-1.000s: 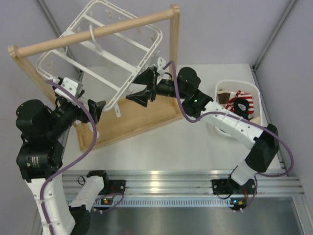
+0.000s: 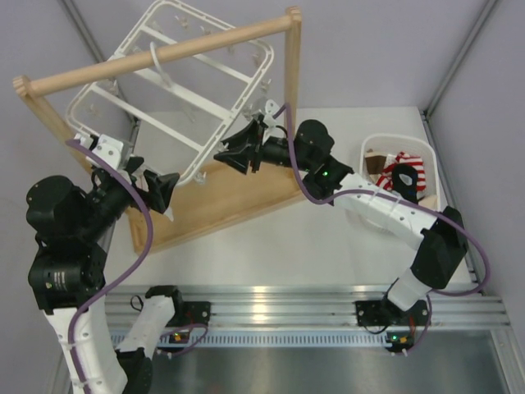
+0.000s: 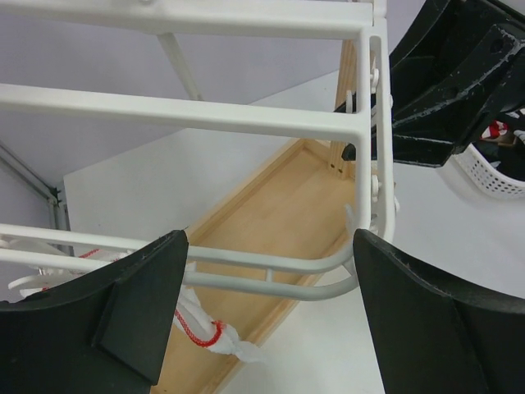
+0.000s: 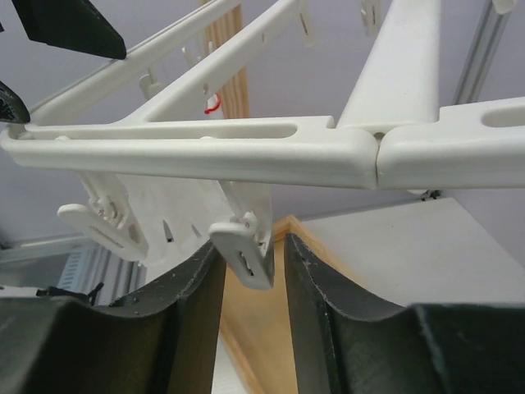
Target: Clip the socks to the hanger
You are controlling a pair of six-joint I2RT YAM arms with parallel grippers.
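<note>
The white hanger [image 2: 184, 107] hangs tilted from a wooden stand. In the left wrist view, its rounded corner [image 3: 312, 267] lies across the gap of my part-open left gripper. Below that corner dangles a white sock [image 3: 234, 341] with red trim; the clips holding it are mostly hidden. My right gripper is part open around a white clip [image 4: 242, 250] under the hanger's edge, one finger close beside it and some space at the other. Whether the closer finger touches the clip, I cannot tell.
A white basket [image 2: 367, 156] at the right holds a red-and-white striped sock [image 2: 413, 164] and a black item [image 2: 404, 176]. The stand's wooden bar [image 2: 221, 39] passes over the hanger, its wooden base [image 2: 209, 217] below. White table surface [image 2: 279, 246] is clear in front.
My left gripper has shifted slightly right and down, and the hanger's left end has moved a little the same way. The white sock dangling near it swung right. The right arm has barely moved.
</note>
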